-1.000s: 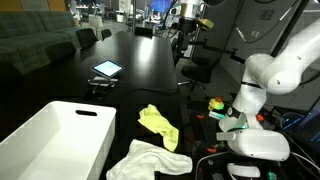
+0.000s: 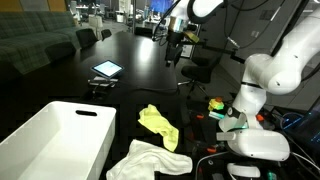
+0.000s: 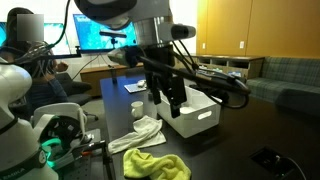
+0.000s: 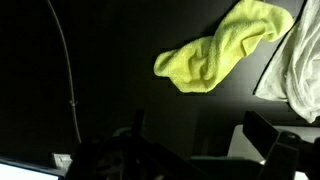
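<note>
My gripper is open, its dark fingers apart at the bottom of the wrist view with nothing between them. It hangs above the dark table, clear of the cloths. A yellow cloth [image 4: 222, 48] lies crumpled and elongated in the upper part of that view. Beside it, at the right edge, is a white cloth [image 4: 303, 65]. Exterior view 1 has the yellow cloth [image 2: 158, 127] just beyond the white cloth [image 2: 150, 160]. To their left stands a large white box [image 2: 62, 140], open at the top; its inside looks empty where visible.
A light-screened tablet [image 2: 107, 69] and dark cables [image 2: 100, 86] lie farther along the table. In exterior view 2, a white mug [image 3: 137, 109] stands near the box. Much of the dark tabletop [image 2: 140, 65] is bare. Chairs line its far left side.
In exterior view 1 my gripper at the top right has shifted and tilted slightly. The cloths and the box look unmoved.
</note>
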